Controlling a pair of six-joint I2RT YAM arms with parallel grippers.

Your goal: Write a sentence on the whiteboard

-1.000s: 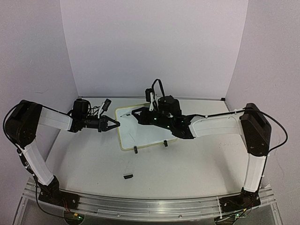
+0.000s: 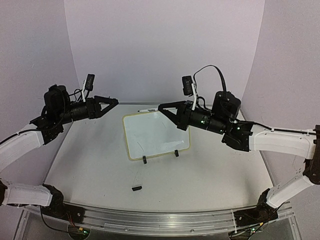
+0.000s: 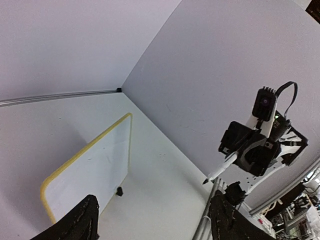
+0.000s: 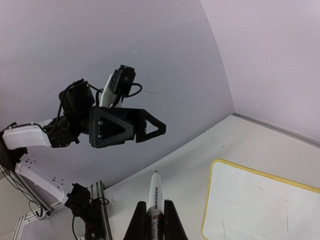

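Observation:
The whiteboard (image 2: 157, 134) with its yellow rim lies near the middle of the table; a few thin, faint marks show on it in the right wrist view, and no readable words. A white marker (image 4: 155, 200) with a dark tip is clamped in my right gripper, its tip pointing away from the fingers. From above, this marker (image 2: 147, 110) juts leftward across the board's far edge, apparently raised off the surface. Off to the board's left, my left gripper (image 2: 117, 102) is in the air, its fingers (image 3: 86, 220) spread wide with nothing between them.
A small black block (image 2: 136, 188) rests on the table in front of the board. Two black clips (image 2: 144, 160) (image 2: 176, 153) sit at the board's near edge. Bare table surrounds the board, with walls at the back and sides.
The right arm has drawn back to the right and upward, carrying the marker. My left gripper has risen and shifted slightly left and toward the front, its arm pulling back leftward. The board and block stayed put.

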